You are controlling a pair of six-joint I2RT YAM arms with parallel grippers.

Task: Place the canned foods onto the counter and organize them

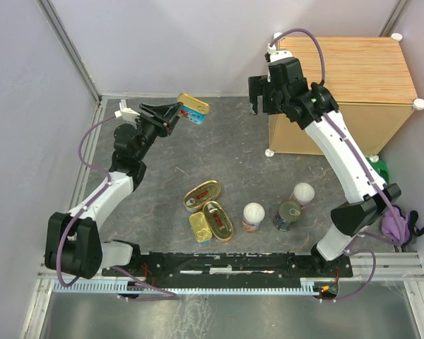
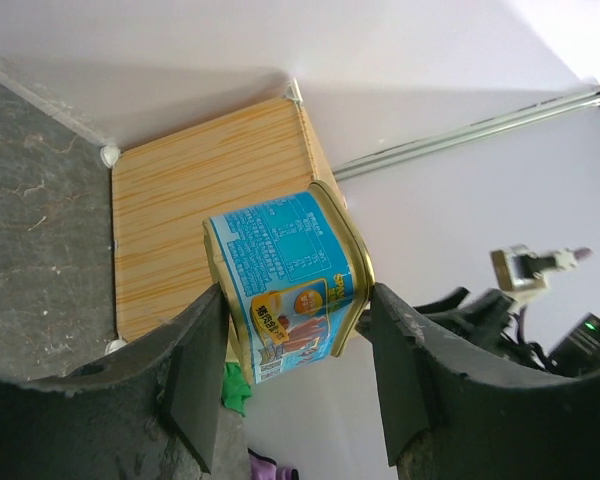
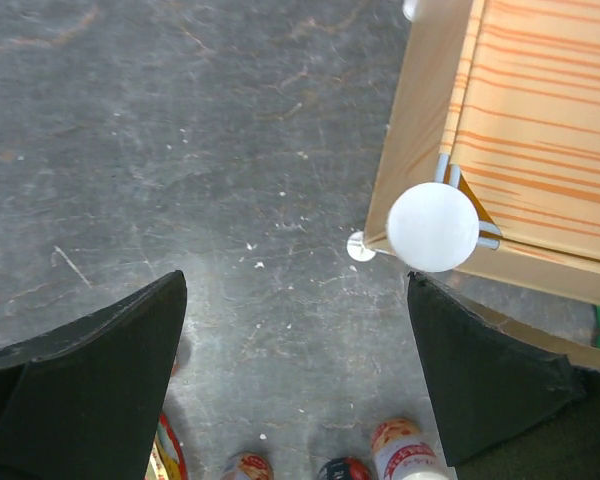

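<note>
My left gripper [image 1: 177,110] is shut on a rectangular tin with a gold lid and a blue label. This blue tin [image 2: 292,275] sits tilted between the fingers in the left wrist view, held up off the floor. Over on the right, my right gripper [image 1: 258,94] stands open and empty beside the wooden counter [image 1: 339,67]. Two oval gold tins [image 1: 218,220] and a small gold tin [image 1: 200,227] lie on the floor near the front. Beside them stand two white-lidded cans [image 1: 253,215] and a can with a dark metallic top [image 1: 287,215].
A white corner knob [image 3: 432,228] of the counter shows in the right wrist view. Green cloth [image 1: 379,169] and a purple item [image 1: 394,226] lie at the right wall. Grey floor [image 1: 226,152] in the middle is clear.
</note>
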